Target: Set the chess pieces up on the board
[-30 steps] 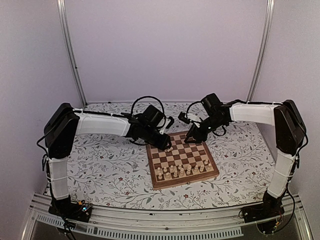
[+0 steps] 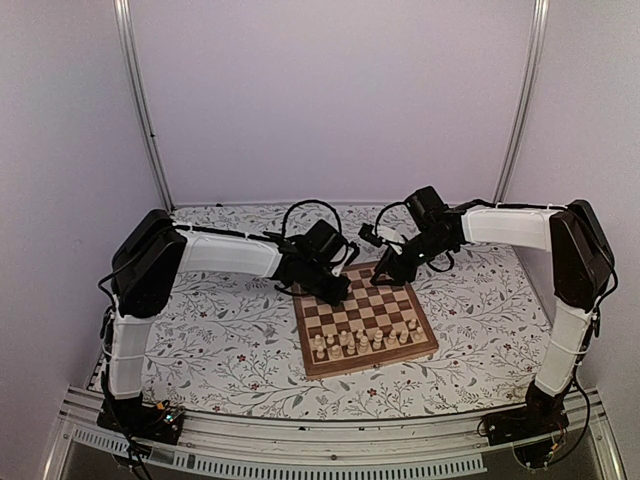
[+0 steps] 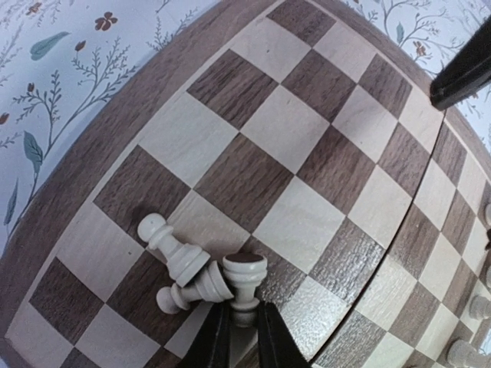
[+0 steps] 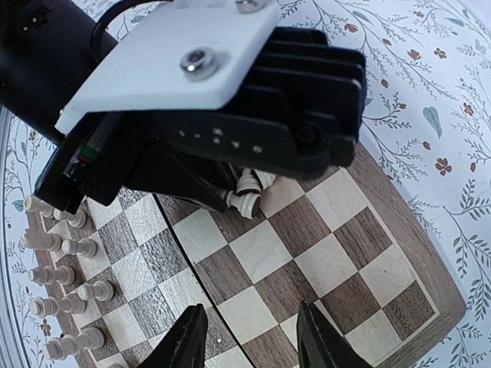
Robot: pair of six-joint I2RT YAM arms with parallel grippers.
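Note:
Three white pawns lie close together on the board [image 3: 310, 119] in the left wrist view: an outer pawn [image 3: 175, 249], a middle pawn [image 3: 198, 290] and a near pawn [image 3: 245, 277]. My left gripper has its fingertips on either side of the near pawn's head. Whether they press on it cannot be made out. That pawn's dark base points away from the fingers. Over the board's far right part, my right gripper is open, with only bare squares visible between its fingers.
White pieces [image 2: 360, 343] stand in rows along the board's near edge. In the right wrist view the left arm's gripper body [image 4: 253, 107] covers much of the upper left, close to my right gripper. Squares in the board's middle are free.
Over the last second my left gripper has moved right and slightly down in the top view, onto the loose pawns. The right arm looks nearly still.

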